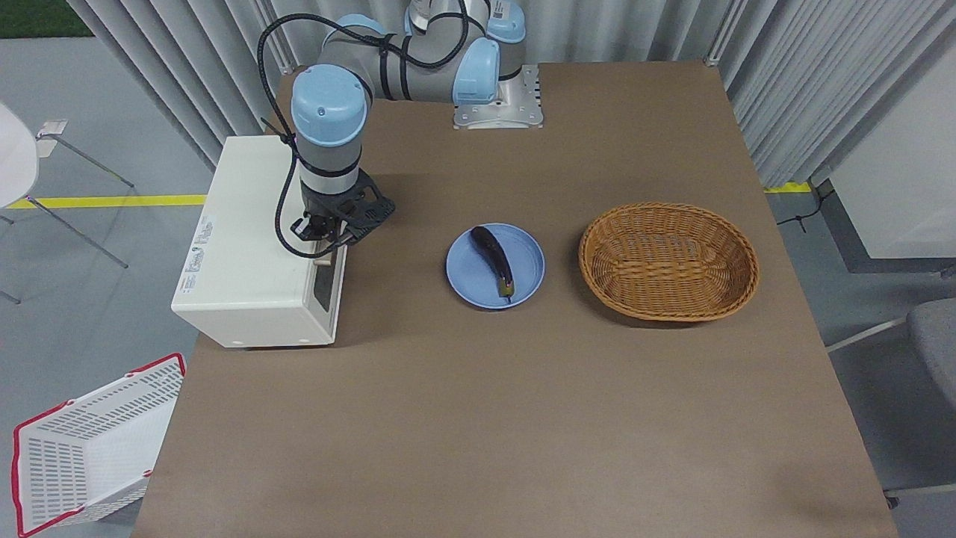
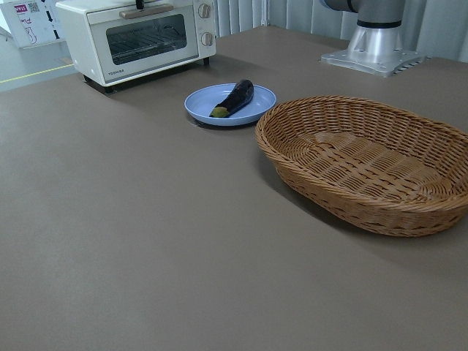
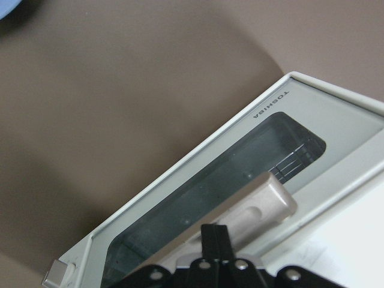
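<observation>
A white Toshiba toaster oven [image 1: 242, 260] [image 2: 110, 29] stands on the table's left, its glass door upright. In the wrist view my gripper is right at the beige door handle [image 3: 270, 204]; whether it is open, shut or holding the handle is unclear. In the left view a small black tip shows at the handle [image 2: 157, 10]. A dark eggplant [image 1: 491, 251] lies on a blue plate [image 1: 524, 278], right of the oven.
An oval wicker basket [image 1: 668, 260] sits right of the plate. The near half of the table [image 1: 511, 430] is clear. A white red-rimmed crate [image 1: 98, 448] is beside the table at lower left.
</observation>
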